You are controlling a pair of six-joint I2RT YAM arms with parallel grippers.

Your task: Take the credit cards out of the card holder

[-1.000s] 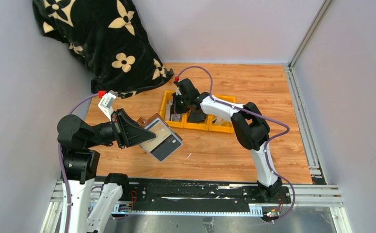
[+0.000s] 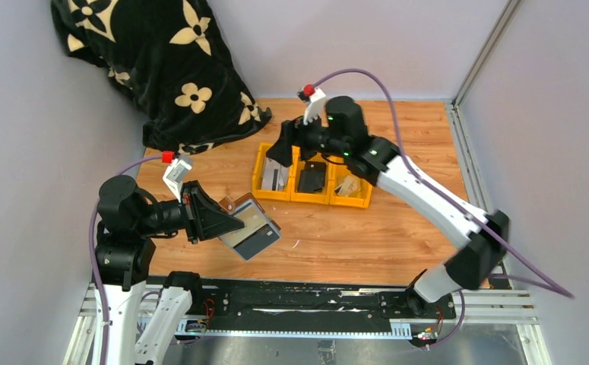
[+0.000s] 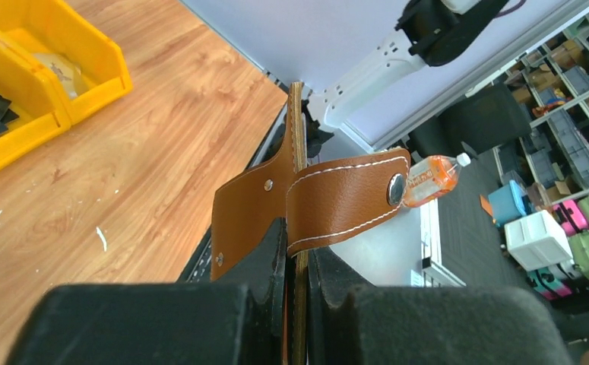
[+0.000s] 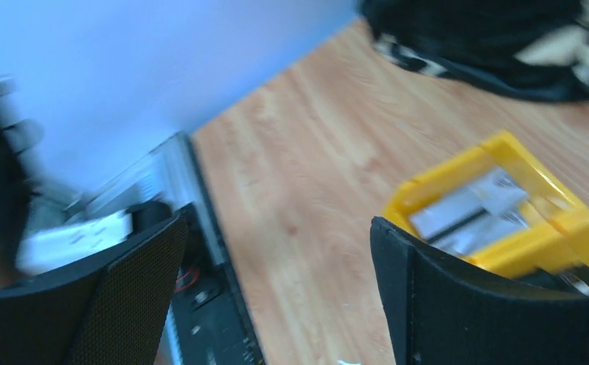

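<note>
A brown leather card holder (image 3: 348,199) with a snap strap is held upright in my left gripper, whose fingers are shut on it. From above, the holder's face (image 2: 250,228) shows pale and grey panels; whether those are cards or sleeves I cannot tell. White cards (image 4: 466,217) lie in the left compartment of the yellow bin (image 2: 256,179). My right gripper is open, nothing between its fingers, raised above the bin side of the table.
Dark flat items (image 2: 311,178) fill the bin's middle compartment, and a beige item (image 2: 348,185) is in the right one. A black flowered cushion (image 2: 169,68) stands at the back left. The table's right side is clear.
My right gripper has opened, risen from the left compartment and swung to the right, its arm lifting too. The left gripper, still on the holder, has shifted slightly.
</note>
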